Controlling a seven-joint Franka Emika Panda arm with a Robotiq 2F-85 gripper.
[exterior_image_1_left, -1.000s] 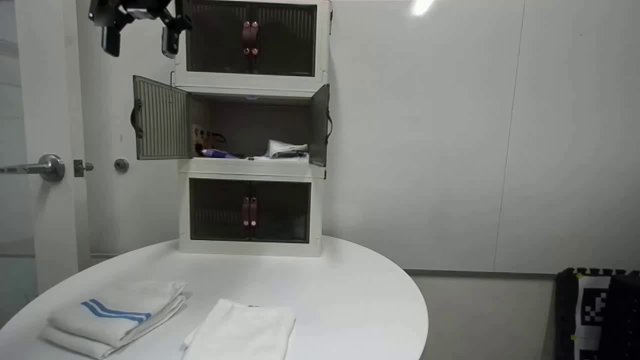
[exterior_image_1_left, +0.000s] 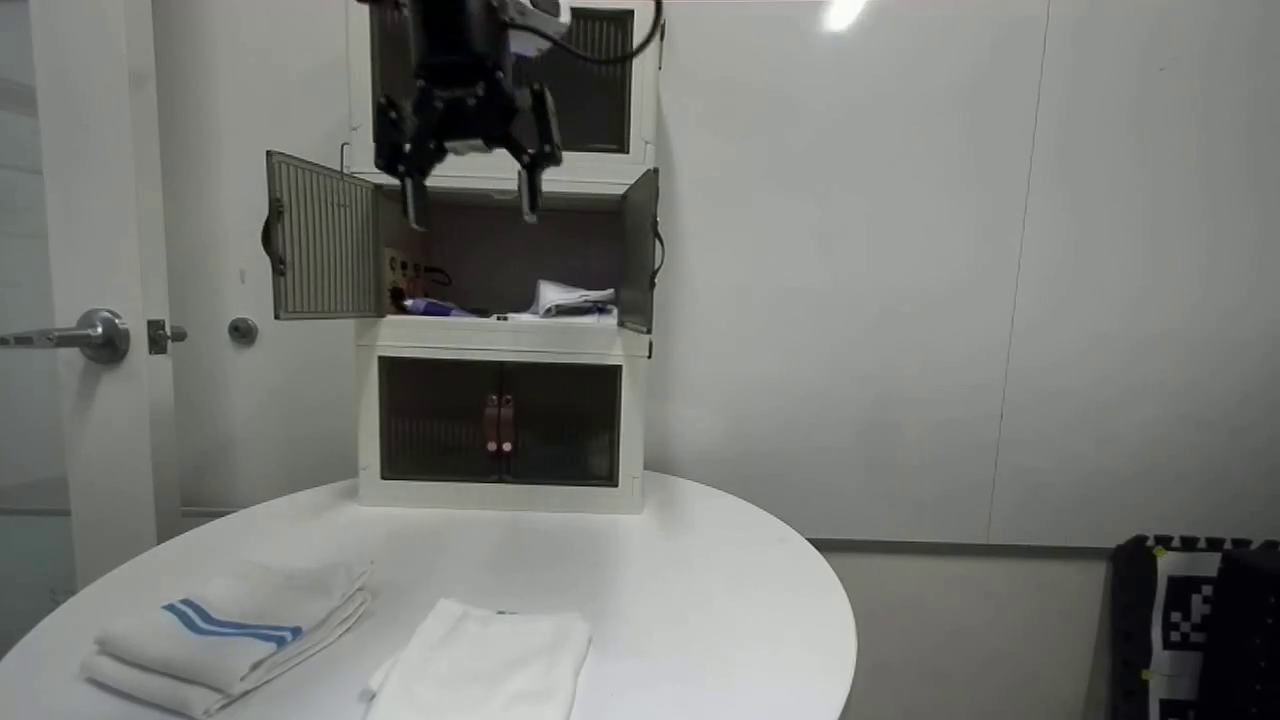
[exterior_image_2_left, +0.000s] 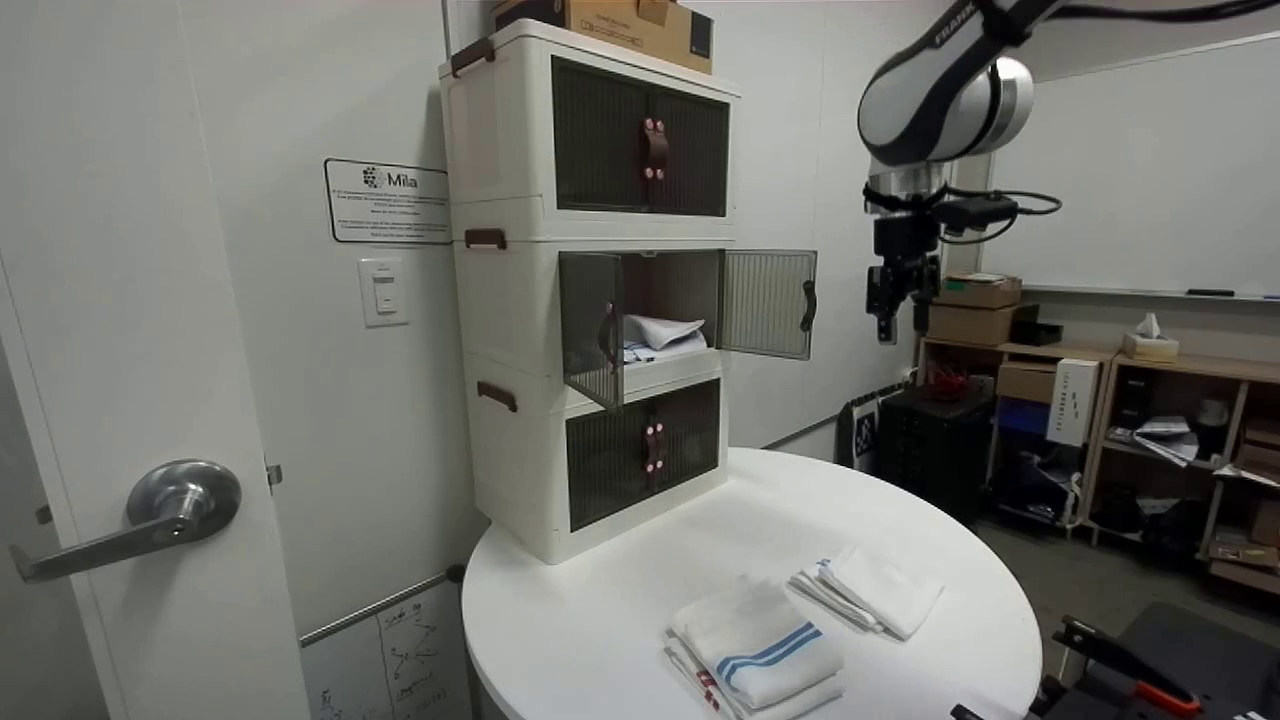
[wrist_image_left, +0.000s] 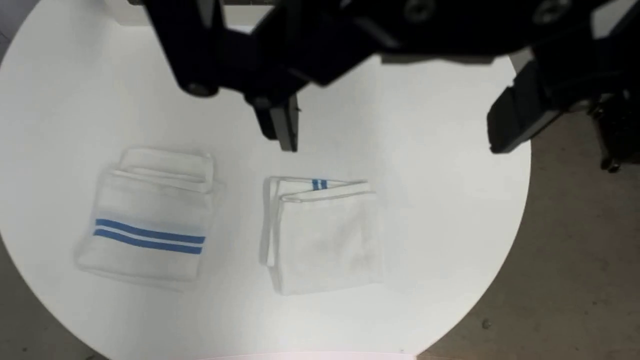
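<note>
My gripper (exterior_image_1_left: 471, 216) stands open and empty, high above the white round table (exterior_image_1_left: 720, 600). In the wrist view its two fingers are wide apart, with only bare tabletop between them. Below it lies a folded white cloth (wrist_image_left: 328, 240), a bit of blue stripe showing at its upper edge. To the left of that lies another folded white towel (wrist_image_left: 153, 207) with two blue stripes across it. Both are flat on the table and apart from each other. More folded white cloth (exterior_image_2_left: 663, 338) rests inside the middle compartment of the cabinet (exterior_image_2_left: 516, 312).
Both doors of the middle compartment stand open, the left door (exterior_image_1_left: 321, 240) and the right door (exterior_image_1_left: 641, 252) jutting outward. A purple object (exterior_image_1_left: 434, 308) lies inside at the left. Upper and lower compartments are closed. The table's right side is clear.
In exterior view 1 my gripper has moved right and lower, from the upper left to in front of the cabinet, staying open. The towels and cabinet doors have not moved.
</note>
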